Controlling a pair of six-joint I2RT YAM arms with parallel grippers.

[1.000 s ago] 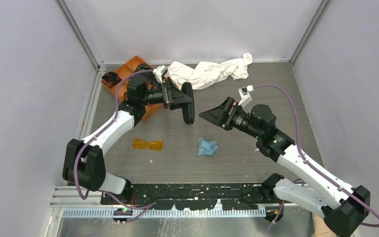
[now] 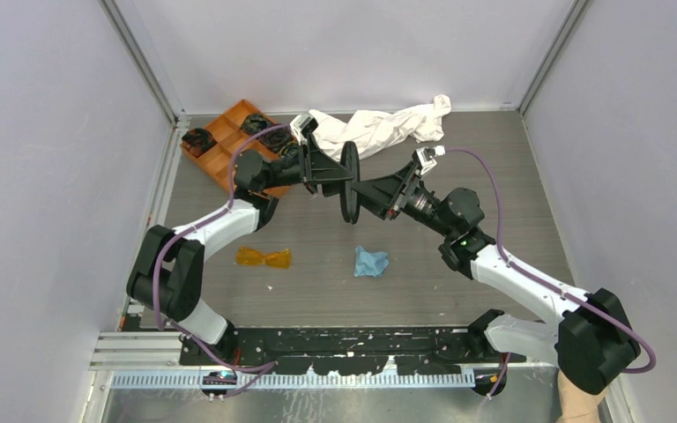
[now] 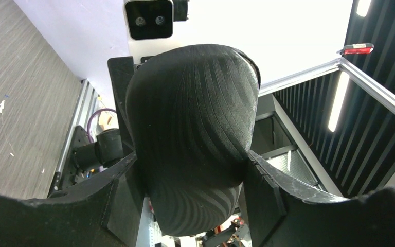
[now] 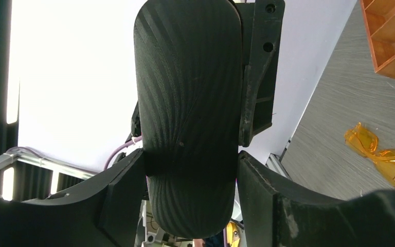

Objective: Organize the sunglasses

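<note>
A black, ribbed glasses case (image 2: 350, 150) hangs above the middle of the table between my two grippers. In the left wrist view, my left gripper is shut on one side of the case. From the opposite side my right gripper is shut on it too, its fingers touching both edges. Amber sunglasses (image 2: 264, 258) lie on the table at front left, and show again in the right wrist view. Behind the left arm stands an orange compartment box (image 2: 221, 135) with dark sunglasses (image 2: 198, 141) in it. What the case contains is hidden.
A crumpled white cloth (image 2: 388, 128) lies along the back. Close to the front middle is a small blue cloth (image 2: 370, 262). The table's right side is mostly bare.
The right gripper has come in from the right and shut on the case, from which it was apart a second ago. The left gripper has carried the case slightly rightward.
</note>
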